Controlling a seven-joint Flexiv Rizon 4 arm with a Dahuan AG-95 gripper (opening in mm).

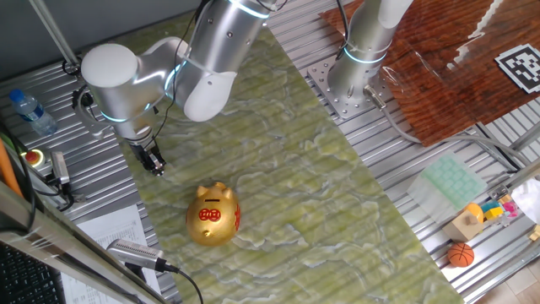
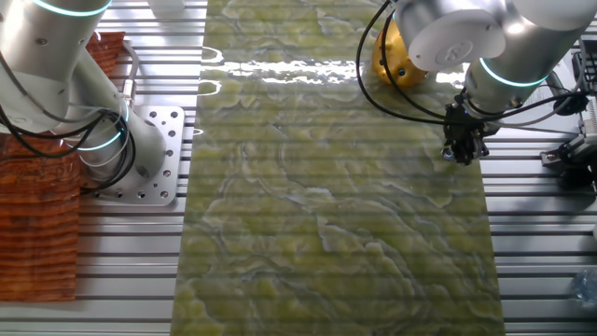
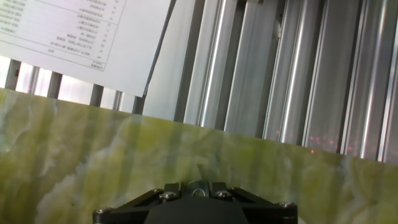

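Observation:
A gold piggy bank with red markings and a dark slot on top stands on the green marbled mat. In exterior view 2 the arm partly covers the piggy bank. My gripper points down over the mat's left edge, apart from the piggy bank and up and left of it. At the bottom of the wrist view, the gripper has its black fingers close together. A small, roundish, shiny shape shows between them; whether it is held or part of the gripper is unclear.
Printed paper and a cabled silver device lie beside the mat's left edge. A water bottle lies farther left. At the right are a pale green box and a small basketball. The mat right of the piggy bank is clear.

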